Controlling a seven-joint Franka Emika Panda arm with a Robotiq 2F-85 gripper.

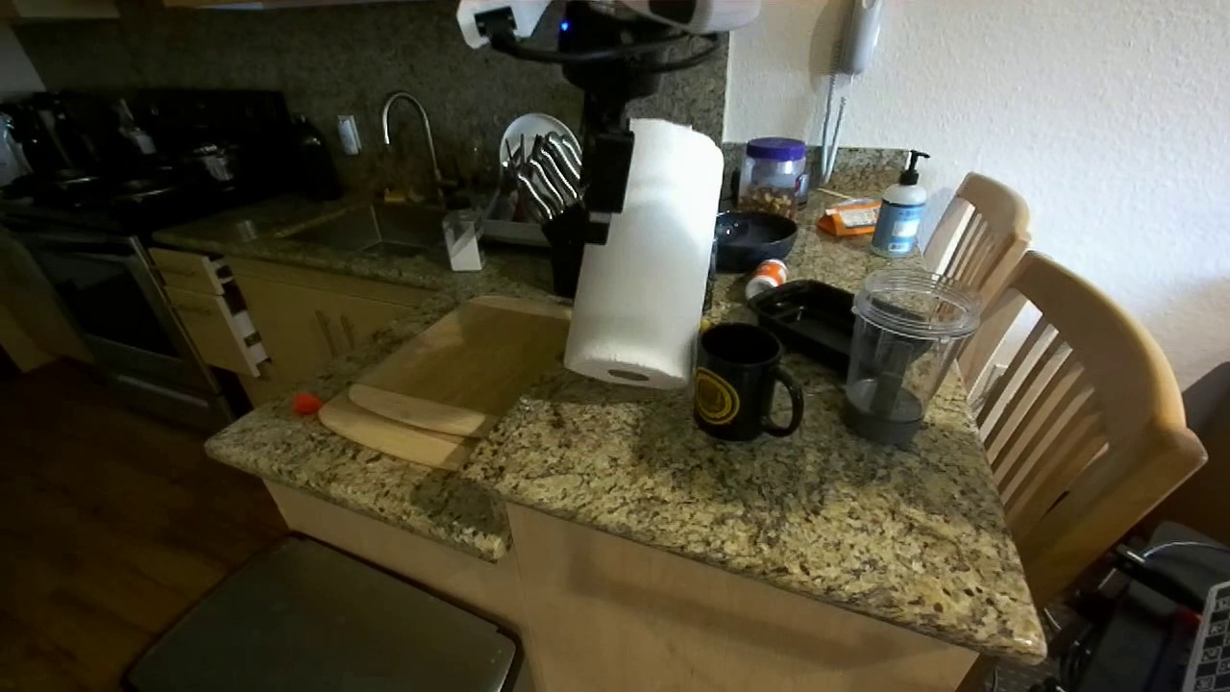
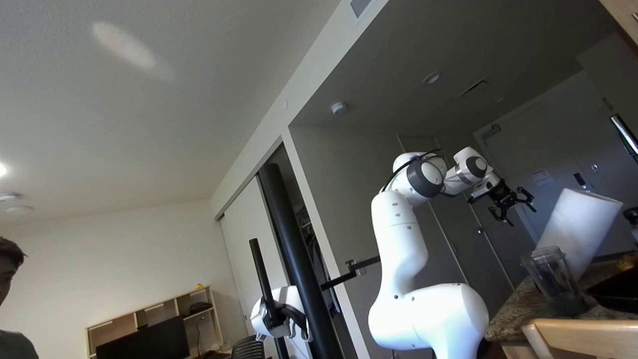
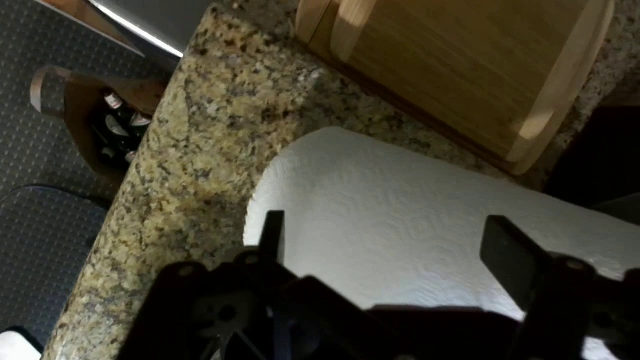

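A white paper towel roll (image 1: 648,254) is tilted above the counter in exterior view 1, its lower end with the core hole turned toward the camera. It leans in exterior view 2 as well, where the roll (image 2: 577,230) is apart from my gripper (image 2: 521,213). My gripper stands open, fingers spread with nothing between them. The wrist view has the roll (image 3: 384,204) lying across the picture beyond the fingers (image 3: 273,231). Whether the roll touches anything underneath is hard to tell.
Close to the roll's lower end stands a black mug (image 1: 738,386), with a clear blender cup (image 1: 905,363) to its right. Cutting boards (image 1: 473,358) lie on the left. A knife block (image 1: 565,242) is behind. The counter's front right is clear.
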